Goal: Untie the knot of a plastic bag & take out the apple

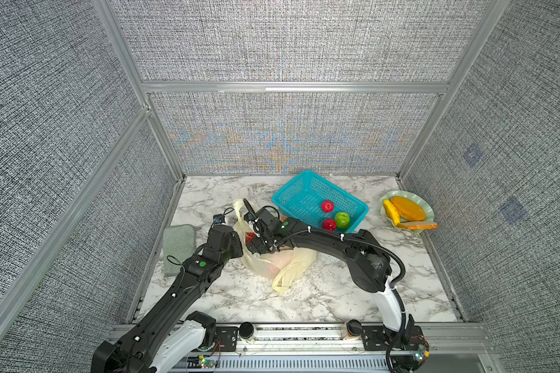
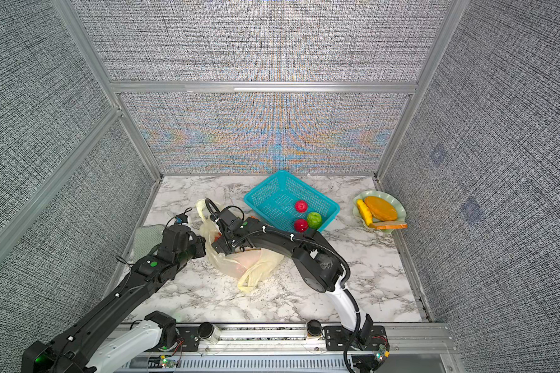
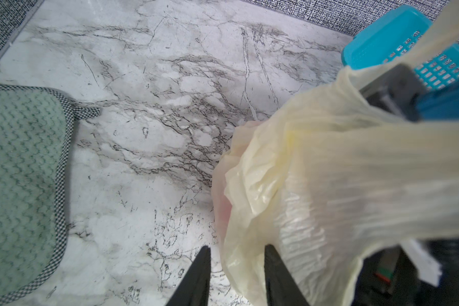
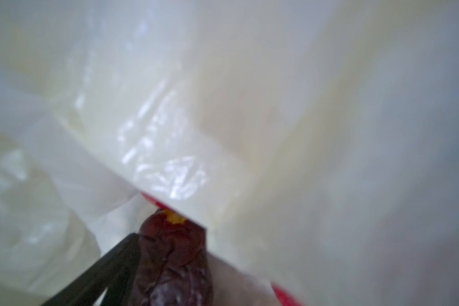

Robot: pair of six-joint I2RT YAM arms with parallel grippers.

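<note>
The pale yellow plastic bag lies bunched on the table, its mouth spread around my right gripper. Inside, the right wrist view shows a dark red, wrinkled item with a yellow spot, beside a dark finger. Film hides the rest of that gripper, which is open. A bit of red shows through the bag's mouth; I cannot tell whether it is an apple. My left gripper is part open at the bag's left side, its fingertips apart with the bag's film close by.
A blue basket behind the bag holds two red fruits and a green one. A green bowl with yellow and orange items stands far right. A grey-green cloth lies at left. The front table is clear.
</note>
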